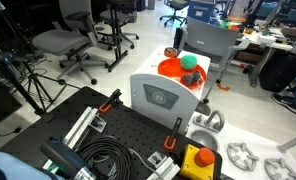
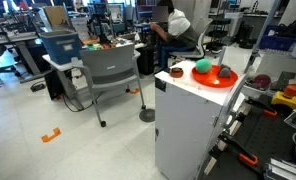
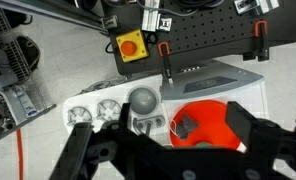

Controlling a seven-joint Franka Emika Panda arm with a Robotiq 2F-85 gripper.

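In the wrist view my gripper stands open, its dark fingers (image 3: 110, 142) wide apart, with nothing held between them. Beyond them, below in the scene, a red plate (image 3: 220, 118) lies on the white counter. A dark grey item (image 3: 186, 126) rests on the plate. Beside it sits a round green object (image 1: 189, 60), which is mostly hidden in the wrist view. Exterior view 2 shows the green object (image 2: 203, 66) and the grey item (image 2: 225, 72) together on the red plate (image 2: 213, 79). Neither exterior view shows my gripper.
A small sink (image 3: 143, 99) with a tap and white stove rings (image 3: 107, 109) adjoin the plate. A grey curved panel (image 1: 162, 97) stands in front of it. The yellow box with a red button (image 1: 200, 160) and coiled black cables (image 1: 106, 157) occupy the base table.
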